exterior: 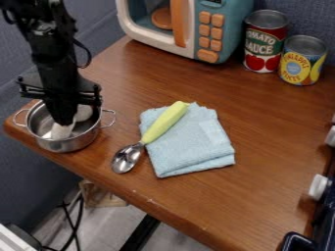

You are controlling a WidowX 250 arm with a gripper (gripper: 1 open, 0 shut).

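My black gripper [59, 103] reaches down into a small steel pot [72, 137] with wire handles at the table's left edge. A pale object [61, 128] is inside the pot under the gripper; whether the fingers hold it is hidden. A spoon with a yellow handle [165, 122] lies across a folded light-blue cloth [197, 152] to the right of the pot.
At the back stand a toy microwave [229, 29], a tomato sauce can [263, 49] and a yellow-labelled can [301, 69]. A dark appliance with white knobs [318, 186] borders the right edge. The table [256, 137] is clear at centre right.
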